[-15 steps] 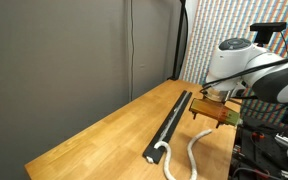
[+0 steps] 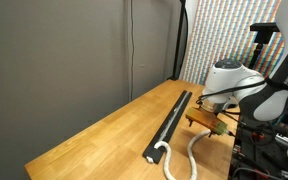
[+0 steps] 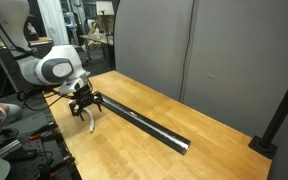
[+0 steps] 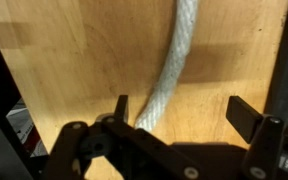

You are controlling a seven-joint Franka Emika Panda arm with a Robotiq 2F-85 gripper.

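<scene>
My gripper is open, with its two dark fingers well apart above the wooden table. In the wrist view a white rope-like strand [image 4: 173, 62] runs from the top edge down between them, nearer the left finger [image 4: 120, 108], and neither finger is closed on it. Exterior view 1 shows the gripper [image 2: 206, 122] low over the far end of a white strand [image 2: 191, 155]. A second white length [image 2: 166, 162] curves to its left; whether the two join below the frame cannot be seen. From the other side, the strand [image 3: 90, 123] lies beneath the gripper [image 3: 86, 106].
A long black rail [image 3: 144, 122] with a pale centre line lies along the table near the strand. Beyond it the wooden tabletop [image 3: 189, 105] is mostly bare. A grey partition [image 2: 79, 70] stands along the table's far side.
In exterior view 1 the arm has come down over the last second, bringing the gripper closer to the table and the far end of the strand. The white lengths look unmoved.
</scene>
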